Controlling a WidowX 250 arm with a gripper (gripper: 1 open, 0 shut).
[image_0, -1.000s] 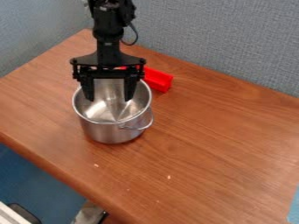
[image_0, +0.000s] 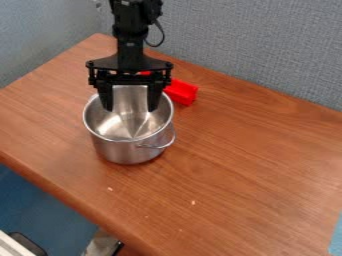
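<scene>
My black gripper (image_0: 130, 98) hangs over a steel pot (image_0: 128, 143), its two fingers reaching down to the pot's mouth, spread apart toward either side. I see no object between them, though the pot's inside behind them is only partly visible. A red object (image_0: 181, 92) lies on the wooden table behind the pot, partly hidden by the gripper.
The table (image_0: 254, 170) is bare to the right and front of the pot. A grey textured wall (image_0: 254, 50) stands at the back. Beyond the left edge is a blue floor with some small items at lower left.
My gripper has moved slightly to the right and up over the last second. The pot and red object look unmoved.
</scene>
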